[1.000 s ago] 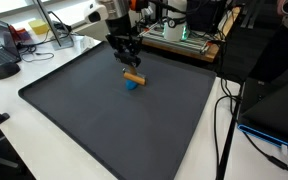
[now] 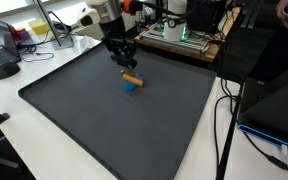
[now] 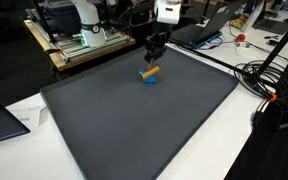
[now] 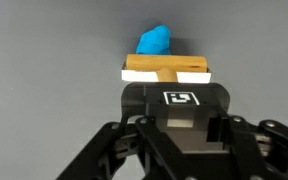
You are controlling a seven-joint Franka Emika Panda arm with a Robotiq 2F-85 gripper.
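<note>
A wooden T-shaped tool (image 4: pixel 166 63) with a white strip along its crossbar shows in the wrist view. My gripper is shut on its short stem. In exterior view 1 the orange-brown crossbar (image 2: pixel 133 79) hangs just under the gripper (image 2: pixel 128 68). A blue object (image 4: pixel 154 41) lies on the dark tabletop just beyond the bar. From exterior view 2 the blue object (image 3: pixel 146 74) shows beside and partly behind the crossbar (image 3: pixel 151 71). Whether the two touch is unclear.
The dark grey tabletop (image 2: pixel 94 110) is bare on all sides of the tool and blue object. Beyond it, in exterior view 1, a wooden-edged surface (image 2: pixel 189 45) carries white and green gear. Black cables (image 3: pixel 269 85) and a laptop (image 3: pixel 206 28) stand off the far side.
My gripper and the wooden tool have come slightly lower and nearer the exterior camera. The blue object looks almost unmoved.
</note>
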